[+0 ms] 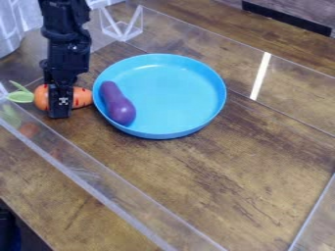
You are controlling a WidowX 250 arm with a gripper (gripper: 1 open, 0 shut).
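An orange toy carrot (77, 97) with green leaves lies on the wooden table at the left, beside a blue plate. My black gripper (59, 97) comes down from the upper left onto the carrot, shut on it, its fingers covering part of the carrot. A purple toy eggplant (117, 103) lies inside the plate (177, 93), along its left side.
Clear plastic barriers run along the left and right of the work area. The wooden table (216, 181) is bare below and right of the plate. A white object (14, 25) stands at the upper left.
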